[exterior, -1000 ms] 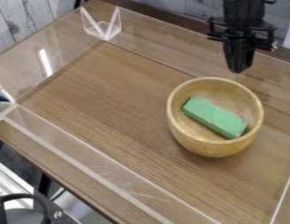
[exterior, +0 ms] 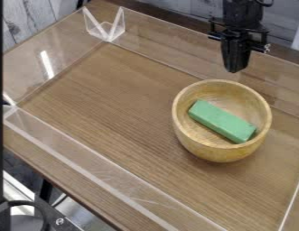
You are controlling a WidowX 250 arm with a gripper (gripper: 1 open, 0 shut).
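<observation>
A light wooden bowl (exterior: 188,133) sits on the wooden table at the right, with a green block (exterior: 221,120) lying inside it. Behind and above the bowl, at the top right, the dark gripper (exterior: 235,63) hangs pointing down, apart from both bowl and block. Its fingertips are small and dark in this view, so whether they are apart or closed is unclear.
The wooden table (exterior: 103,99) is bare across its left and front. A clear angular plastic piece (exterior: 106,27) stands at the back left. Dark equipment (exterior: 29,217) shows at the bottom left corner.
The gripper has shifted slightly over the last second, staying behind the bowl. The bowl and green block are where they were.
</observation>
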